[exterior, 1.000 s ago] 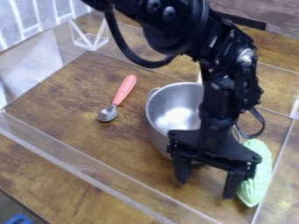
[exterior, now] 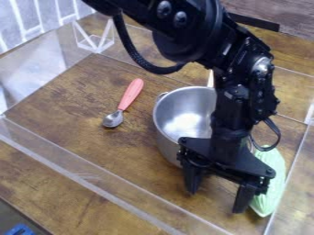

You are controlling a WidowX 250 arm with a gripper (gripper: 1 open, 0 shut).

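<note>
My black gripper (exterior: 216, 195) points down at the wooden surface at lower right, open, with its fingers apart and nothing visible between them. Its right finger is beside a pale green cabbage-like item (exterior: 270, 195), which it partly hides. Behind the gripper stands a steel pot (exterior: 174, 112), partly covered by the arm. A spoon with a pink handle (exterior: 130, 94) lies left of the pot.
Clear low walls (exterior: 37, 87) border the wooden work area (exterior: 80, 119). Bare wood stretches left of and below the spoon. A small blue object (exterior: 17, 229) shows at the bottom left corner.
</note>
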